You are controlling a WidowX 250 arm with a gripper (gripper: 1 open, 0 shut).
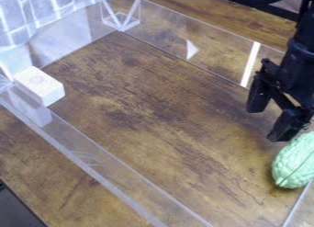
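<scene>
My black gripper (273,116) hangs at the right side of the clear-walled enclosure, open, with nothing seen between its fingers. Below it, near the right wall, lies a pale green textured oblong object (295,163), apart from the fingertips. A white block (39,85) sits at the left, in the back corner beside the clear wall.
Clear plastic walls (123,183) border a wooden surface (153,111), whose middle is bare. A white tiled or patterned backdrop stands behind the left corner. A black cable or arm part runs at the top right.
</scene>
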